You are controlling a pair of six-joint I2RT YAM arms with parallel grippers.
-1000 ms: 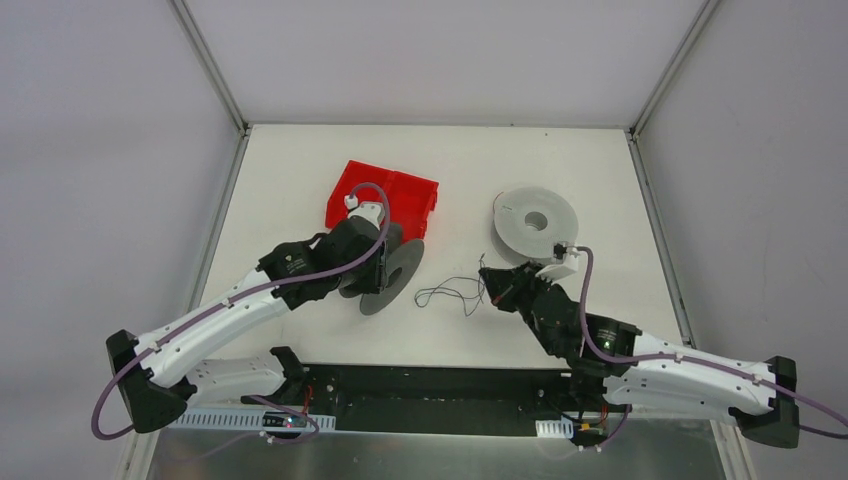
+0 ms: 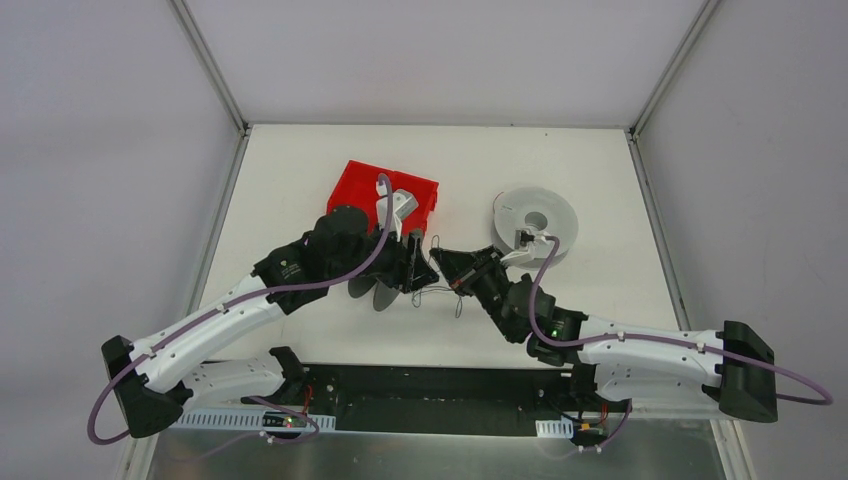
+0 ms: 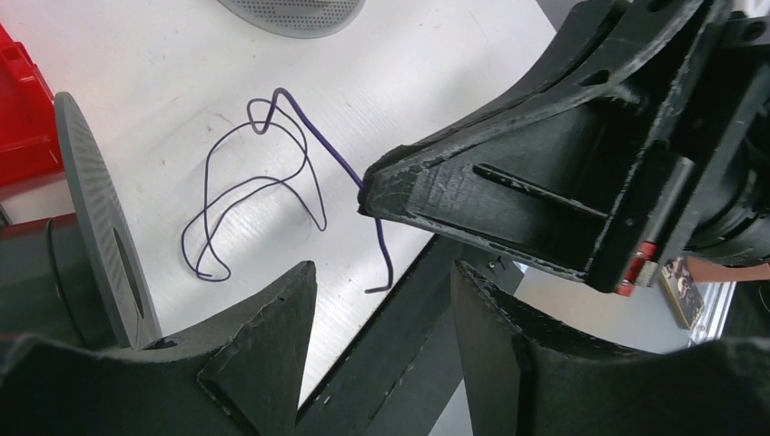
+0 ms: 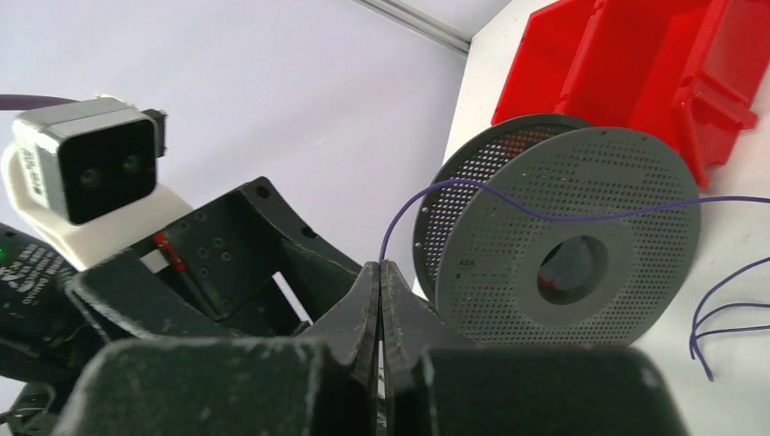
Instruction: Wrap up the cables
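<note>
A thin purple cable (image 4: 590, 216) comes out between the fingertips of my right gripper, which is shut on it. In the left wrist view the cable (image 3: 325, 148) rises from loose loops on the table into the right gripper, and a short bent end hangs below. My left gripper stands open close to that hanging end, touching nothing that I can see. A dark grey spool with perforated flanges (image 4: 649, 259) lies at its side, partly hidden under the left arm in the top view.
A red bin (image 2: 360, 187) stands behind the grey spool. Toward the back right lies a white spool (image 2: 515, 212). The two grippers are very close together over the table middle. Bare table (image 2: 300, 180) shows at the back left and far right.
My right gripper has carried the cable end leftward. The left gripper has come away from the grey spool toward the right, so the two now nearly meet; the spool's tilt looks different.
</note>
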